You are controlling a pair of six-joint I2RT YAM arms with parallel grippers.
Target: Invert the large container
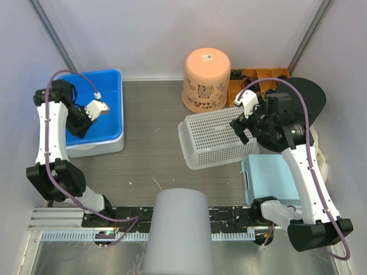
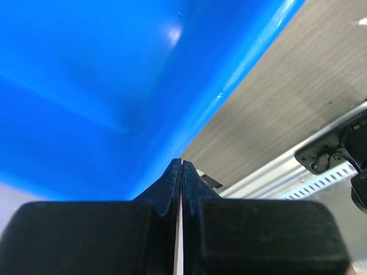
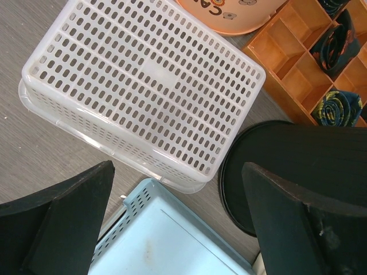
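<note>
A large blue container (image 1: 103,123) set inside a white one stands open side up at the back left. Over its near left part is my left gripper (image 1: 80,133). In the left wrist view the fingertips of the left gripper meet with nothing between them. The container's rim (image 2: 229,86) runs beyond these fingers, outside them. My right gripper is open and empty, above the white perforated basket (image 3: 149,74), which lies bottom up.
An upturned orange bucket (image 1: 206,80) stands at the back centre. Right of it are an orange compartment box (image 3: 298,51), a black round container (image 3: 269,154) and a light blue bin (image 1: 272,175). Bare grey floor (image 1: 152,137) lies between the blue container and the basket.
</note>
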